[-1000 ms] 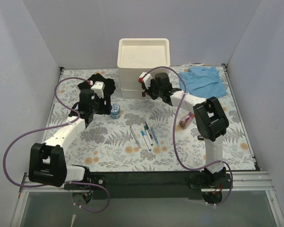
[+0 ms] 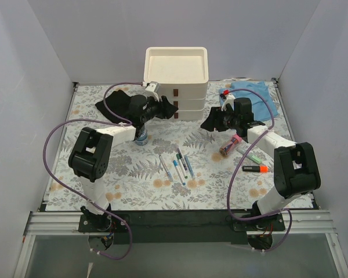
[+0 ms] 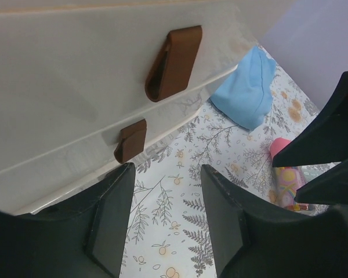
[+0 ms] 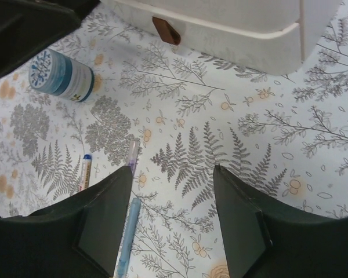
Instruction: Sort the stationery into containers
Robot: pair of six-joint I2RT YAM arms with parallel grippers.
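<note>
A white stack of drawers [image 2: 176, 69] with brown tab handles stands at the back. My left gripper [image 2: 168, 110] is at its front left; in the left wrist view its fingers [image 3: 107, 220] stand apart beside a handle [image 3: 130, 141], nothing between them. My right gripper [image 2: 211, 121] hangs open to the drawers' right, over bare table. Pens and markers [image 2: 181, 166] lie mid-table. A tin [image 4: 61, 75] stands left, partly hidden by my left arm in the top view. A pink item [image 3: 287, 174], a green item [image 2: 252, 156] and a black-orange one [image 2: 255, 168] lie right.
A black cloth [image 2: 110, 104] lies back left and a blue cloth [image 3: 243, 90] back right. Grey walls bound both sides. The front middle of the table is mostly clear.
My left gripper has moved right, from near the tin to the drawers' front. My right gripper has moved away from the drawers to the right.
</note>
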